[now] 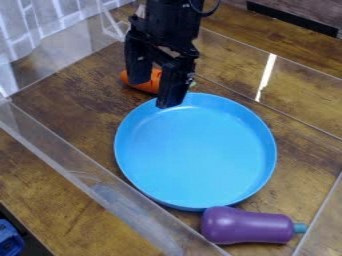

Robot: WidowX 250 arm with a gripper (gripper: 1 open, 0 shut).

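Observation:
My black gripper [158,72] hangs over the orange carrot [136,78], open, its fingers pointing down and hiding much of the carrot. Below it lies a round blue plate [195,150], empty. A purple toy eggplant [243,225] with a teal stem lies at the lower right, beside the plate.
Clear plastic walls border the wooden floor [67,140] on the left and along the bottom. A small blue object [8,240] shows at the lower left corner outside. The right side of the floor is mostly clear.

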